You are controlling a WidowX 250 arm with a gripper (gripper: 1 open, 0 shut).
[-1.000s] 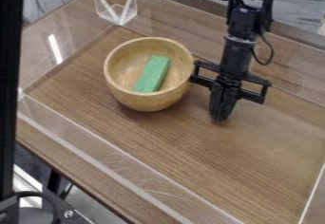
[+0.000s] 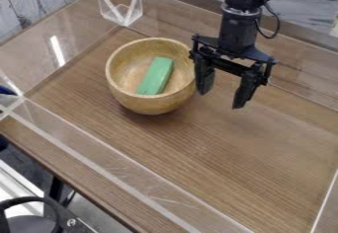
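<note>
The black gripper (image 2: 222,83) is raised over the wooden table, right beside the rim of a tan bowl (image 2: 133,103), its two fingers spread open with nothing visible between them. In the bowl lies a green oblong object (image 2: 154,77), tilted along its length toward the upper right.
A small clear plastic holder (image 2: 121,10) stands at the back left. The table (image 2: 224,168) is clear in front and to the right. A dark object (image 2: 27,217) sits at the lower left corner.
The gripper has risen from lower down near the table to a higher position, slightly toward the bowl's side, with its fingers spread. The bowl and green object look unmoved.
</note>
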